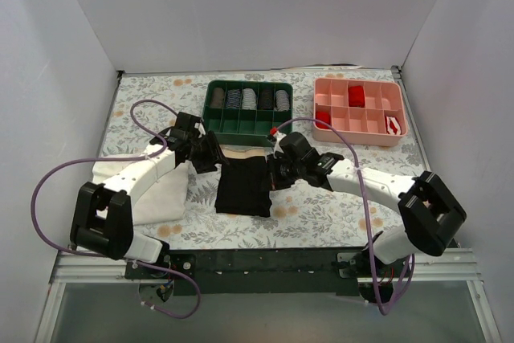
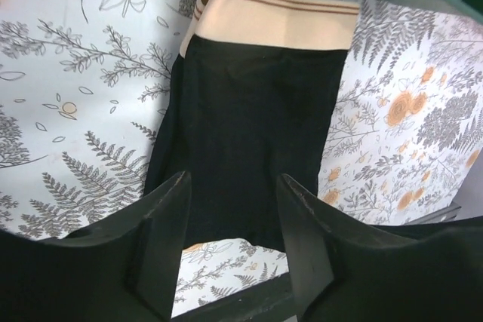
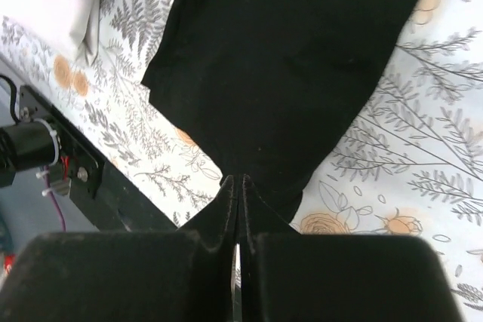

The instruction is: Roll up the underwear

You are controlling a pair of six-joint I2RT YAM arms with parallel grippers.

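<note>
The black underwear (image 1: 242, 187) lies folded flat as a narrow panel on the patterned table, its beige waistband (image 2: 275, 22) toward the green organizer. In the left wrist view the whole panel shows beneath my left gripper, whose fingers stand apart with nothing between them. From the top, my left gripper (image 1: 217, 165) is by the upper left edge of the cloth. On the right side of the cloth my right gripper (image 1: 271, 182) hovers. Its fingers are together in the right wrist view, above the lower end of the underwear (image 3: 264, 88), with no cloth visible between them.
Behind the underwear stands a green organizer (image 1: 255, 128) with rolled items in its back compartments. A salmon organizer (image 1: 356, 122) with a few red items is at the back right. White cloth (image 1: 165, 198) covers the left side. The right front of the table is bare.
</note>
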